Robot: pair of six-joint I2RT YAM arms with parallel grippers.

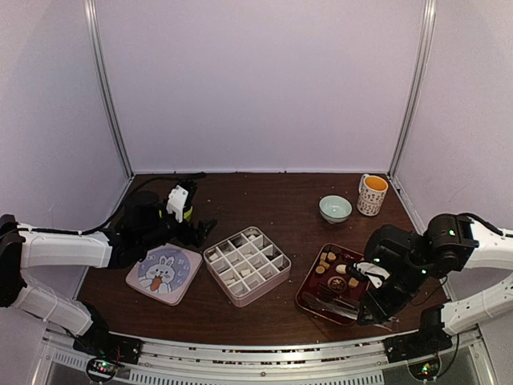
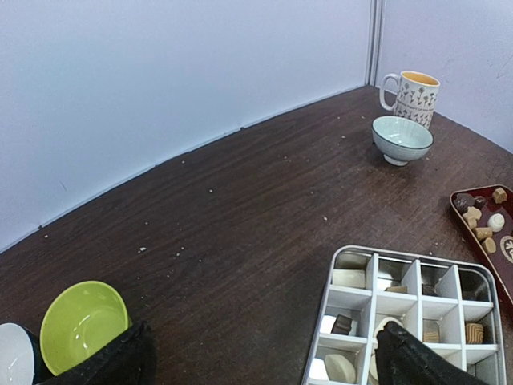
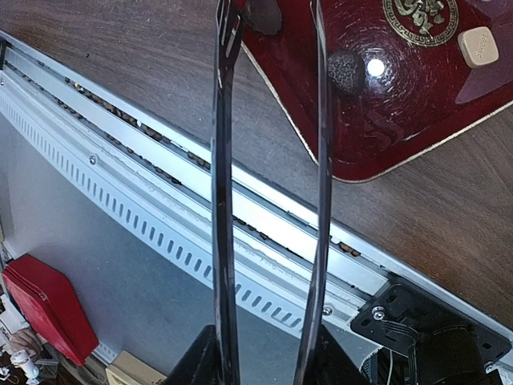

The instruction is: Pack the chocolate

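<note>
The compartment box (image 1: pixel 248 285) sits centre, holding chocolates in some cells. A dark red tray (image 1: pixel 311 282) at right holds several chocolates. My right gripper's long tongs hang over the tray's front-left corner, part open; in the right wrist view they (image 3: pixel 268 10) flank the tray edge, with a dark chocolate (image 3: pixel 262 13) between or beside the tips and a round dark one (image 3: pixel 347 74) just right. Whether they touch is unclear. My left gripper (image 1: pixel 202 231) stands open and empty beside the box, left of it.
A rabbit lid (image 1: pixel 163 273) lies front left; a green cup (image 2: pixel 82 325) stands behind the left arm. A bowl (image 1: pixel 335 206) and mug (image 1: pixel 372 196) stand back right. The back middle is clear.
</note>
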